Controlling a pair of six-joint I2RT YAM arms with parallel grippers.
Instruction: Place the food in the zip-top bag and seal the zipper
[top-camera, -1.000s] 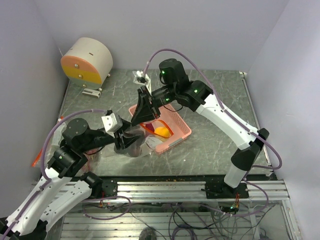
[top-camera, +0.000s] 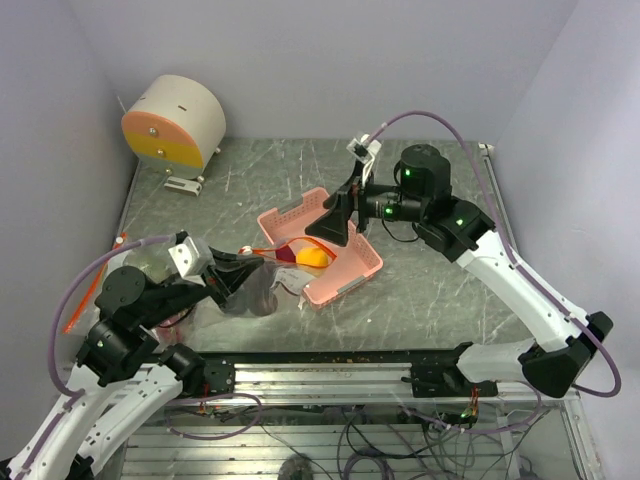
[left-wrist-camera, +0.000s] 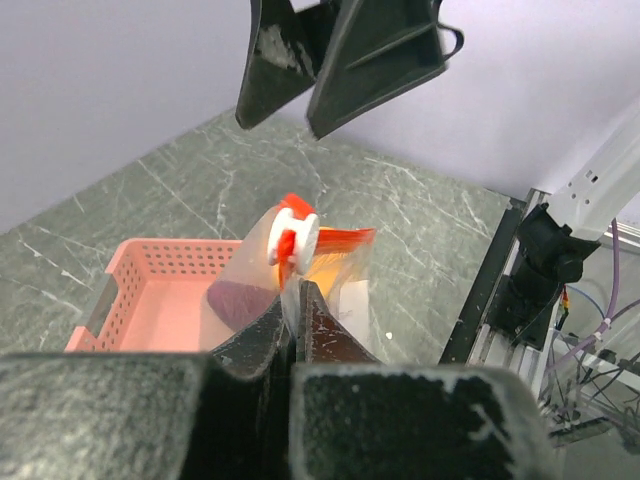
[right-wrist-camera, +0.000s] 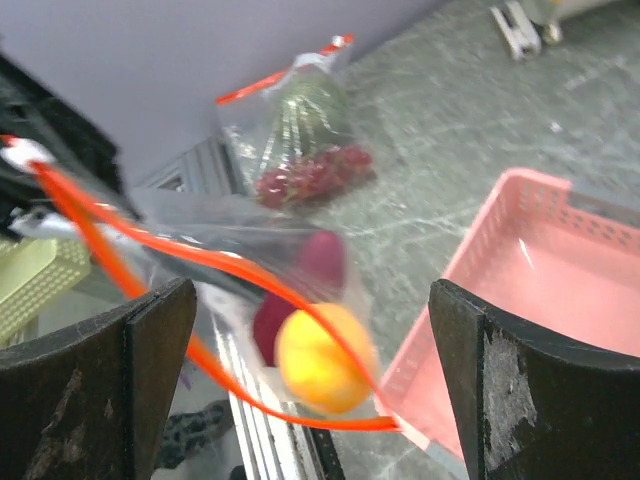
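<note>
A zip top bag with red zipper (left-wrist-camera: 342, 238) and white slider (left-wrist-camera: 293, 240) hangs from my left gripper, shut on its end. Inside are an orange-yellow food item (right-wrist-camera: 322, 355) and a dark red one (right-wrist-camera: 318, 262); the bag (top-camera: 250, 292) lies partly over the pink basket's near-left edge in the top view. My right gripper (top-camera: 338, 225) stands open above the bag and basket, nothing between its fingers.
The pink basket (top-camera: 362, 258) sits mid-table. A second bag with green and red contents (right-wrist-camera: 305, 140) lies at left. A white box with orange and yellow front (top-camera: 170, 120) stands back left. The right of the table is clear.
My right gripper has moved right, away from my left gripper, and now stands over the basket. My left gripper shifted slightly left, still holding the bag.
</note>
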